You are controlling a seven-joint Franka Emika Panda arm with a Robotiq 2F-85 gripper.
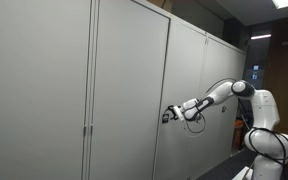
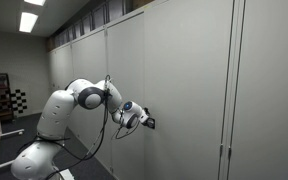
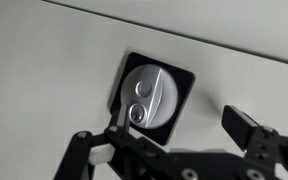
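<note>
A round silver knob (image 3: 149, 96) with a raised bar sits in a square black plate (image 3: 171, 133) on the pale cabinet door. My gripper stands open in front of the door, its fingers wide apart. The knob lies between and a little beyond the fingers in the wrist view, nearer the left finger (image 3: 108, 141); the right finger (image 3: 240, 126) is over bare panel. Nothing is held. From outside, the gripper (image 1: 166, 117) is seen close to the door near a panel seam; whether it touches is too small to tell.
Tall pale cabinet doors (image 1: 129, 70) form a flat wall in front of the arm (image 2: 84, 97). A vertical handle (image 2: 225, 152) sits at another seam. Cables (image 1: 216, 90) loop around the arm.
</note>
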